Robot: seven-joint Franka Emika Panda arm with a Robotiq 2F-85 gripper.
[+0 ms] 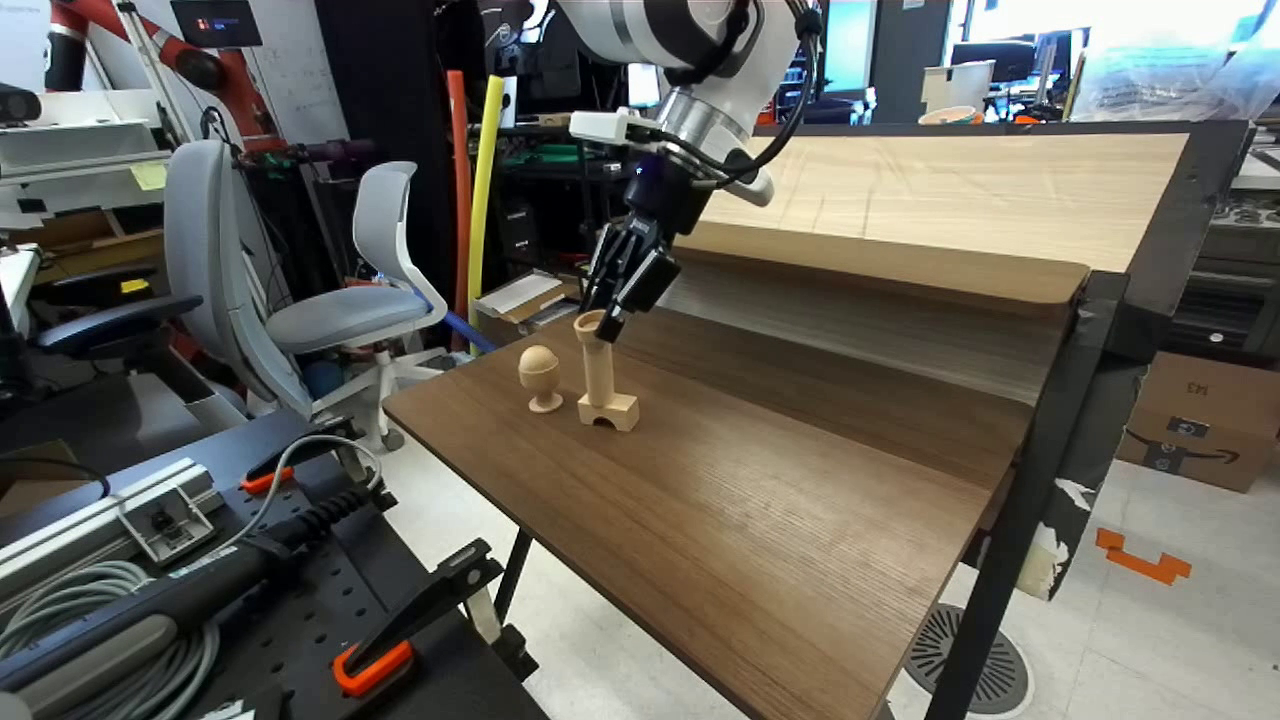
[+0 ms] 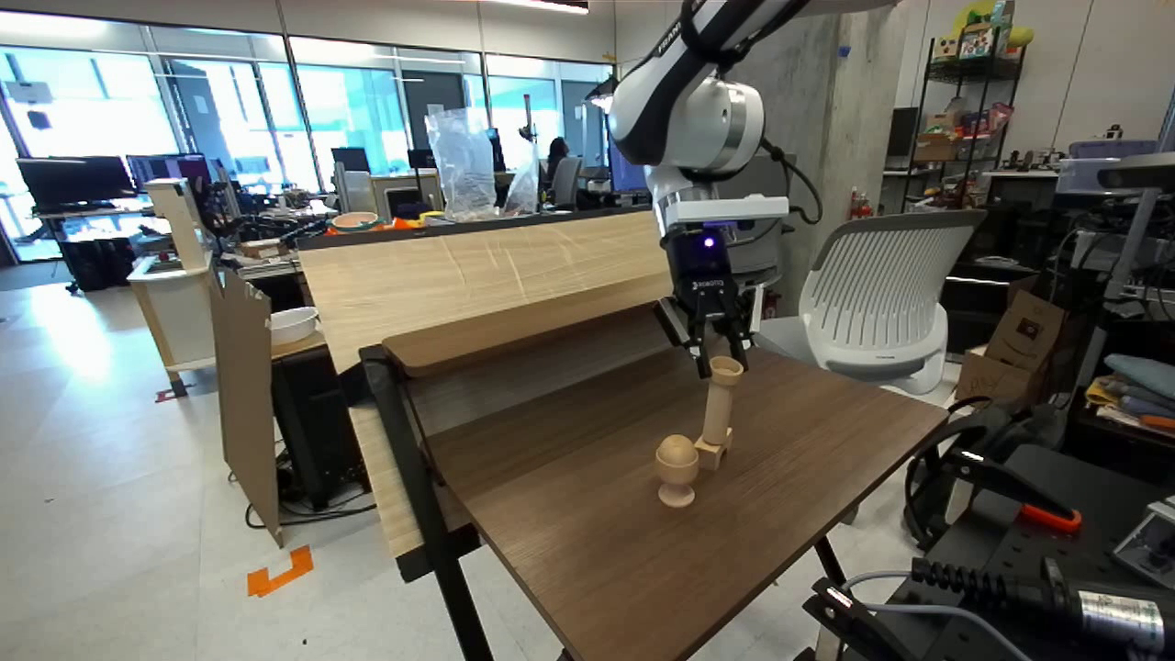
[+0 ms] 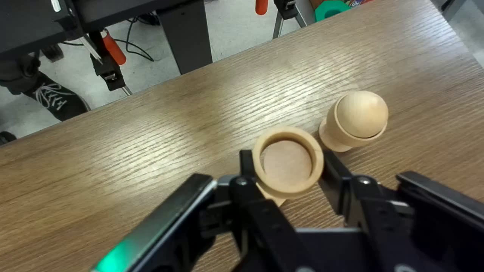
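Note:
A pale wooden column with a wider hollow rim (image 1: 599, 372) stands over an arched wooden block (image 1: 609, 412) near the table's left end. In the wrist view my gripper is shut on the column's round rim (image 3: 316, 149), one finger on either side. The second exterior view has the fingers around the top of the column (image 2: 718, 409), which leans slightly there. Whether its base rests fully on the block (image 2: 713, 451) is hard to tell. Beside it stands a wooden egg cup (image 2: 677, 492) with a rounded egg-like top (image 3: 363, 114), touched by nothing in the exterior views.
The brown tabletop (image 1: 768, 504) is clear to the right of the wooden pieces. A raised shelf (image 1: 888, 270) runs along its back. The egg cup is close to one finger in the wrist view. A dark cart with clamps (image 1: 312, 600) stands off the front edge.

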